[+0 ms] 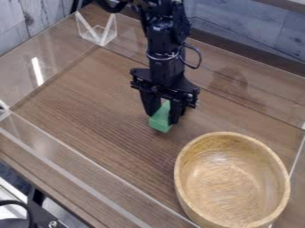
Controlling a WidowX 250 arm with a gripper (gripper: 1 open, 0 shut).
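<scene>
My black gripper [162, 108] is low over the middle of the wooden table, shut on a small green object [160, 122] that sticks out below its fingers. The upper part of the object is hidden by the gripper, and the arm reaches up out of view at the top.
A large round tan bowl [233, 178] stands at the lower right, apart from the gripper. The table [71, 107] is bare to the left, except for a clear angular holder at the back left. A grey wall [251, 44] runs along the back. Dark cables show at the bottom left corner.
</scene>
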